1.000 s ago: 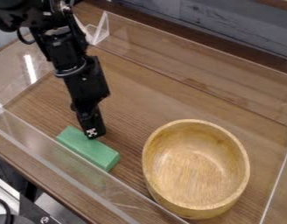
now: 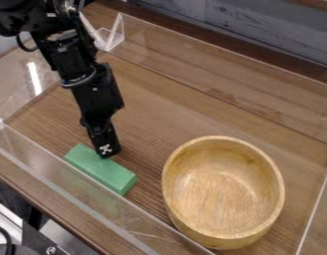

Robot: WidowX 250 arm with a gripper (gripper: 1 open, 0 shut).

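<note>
A green rectangular block [image 2: 100,171] lies at the lower left of the wooden table. My black gripper [image 2: 105,147] points down just behind it, its tips low beside the block's far end; it looks shut, with nothing visible between its fingers. Whether the tips touch the table or the block is hard to tell.
A round, light tan bowl [image 2: 222,191] sits to the right of the block. The middle and back of the table are clear. Transparent edging runs along the near side and left, with a wall at the back.
The arm has shifted very slightly to the left over the last second; the block and bowl look unmoved.
</note>
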